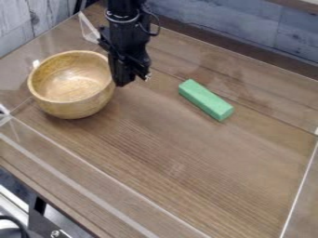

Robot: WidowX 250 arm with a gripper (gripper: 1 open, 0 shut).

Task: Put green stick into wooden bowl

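Observation:
The green stick (206, 99), a short flat block, lies on the table right of centre, with nothing touching it. At the left stands the round wooden bowl (50, 96); its inside looks empty. My dark gripper (130, 74) hangs at the bowl's right rim, well to the left of the stick. Its fingertips are small and dark here, so the gap between them cannot be made out. I see no green between them.
A wooden wall (248, 28) closes off the back right. Bare table (187, 167) spreads across the middle and front. Dark cables and hardware (19, 209) sit beyond the table's lower left edge.

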